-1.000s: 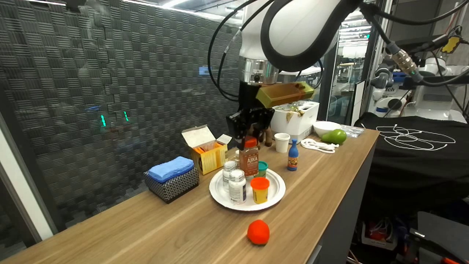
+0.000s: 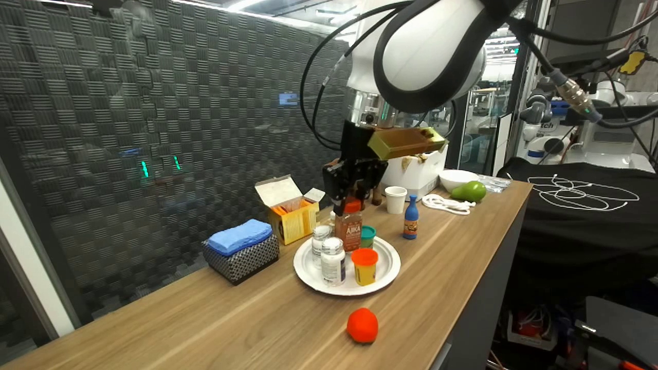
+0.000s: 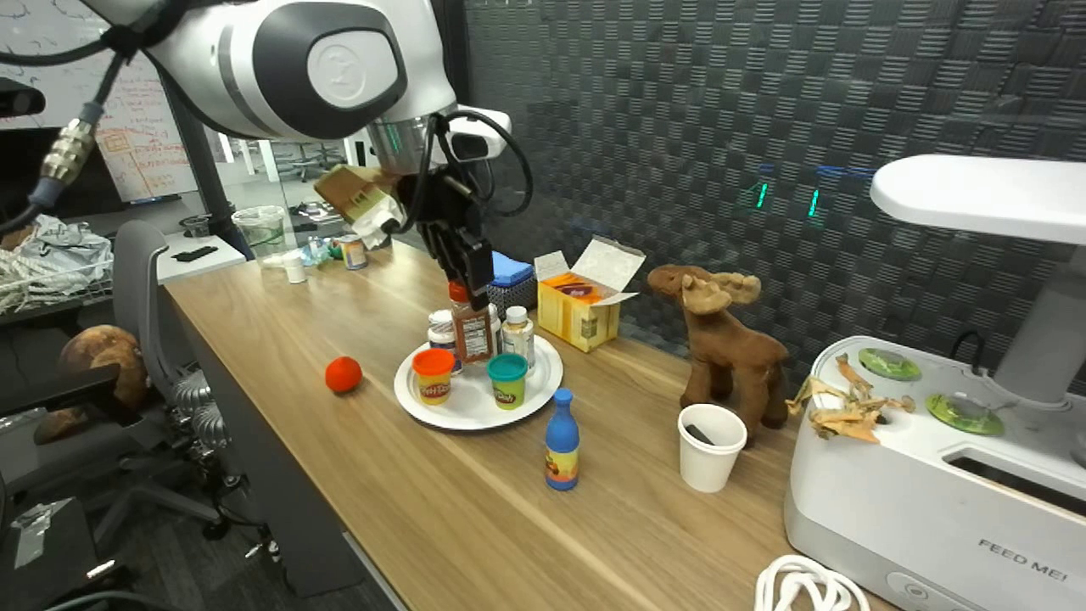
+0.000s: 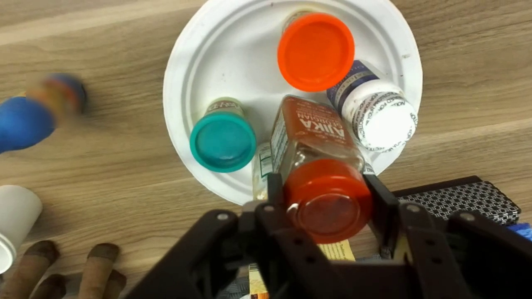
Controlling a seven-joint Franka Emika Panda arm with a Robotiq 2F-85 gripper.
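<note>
My gripper is shut on the red cap of a spice bottle [image 4: 319, 122], which has a reddish-brown label. In exterior view 1 the bottle [image 2: 349, 233] stands roughly upright within the white plate [image 2: 302, 269], among other containers; whether its base touches the plate cannot be told. Around it are a teal-lidded tub [image 4: 222, 142], an orange-lidded tub [image 4: 316, 52] and a white-capped bottle [image 4: 384, 122]. More white-capped bottles show in the exterior views, such as the pale one [image 3: 518, 334]. From exterior view 2, the gripper [image 3: 468, 290] comes down over the bottle from above.
Near the plate stand a blue bottle [image 3: 562, 443], a white cup [image 3: 709, 448], an open yellow box [image 3: 585, 305] and a dark box with a blue cloth [image 2: 239, 237]. A red ball [image 2: 362, 326] lies towards the front edge. Bare wood stretches left of it.
The gripper and the bottle in it have come down slightly. The arm above has shifted a little to the right in exterior view 1. Other objects stay where they were.
</note>
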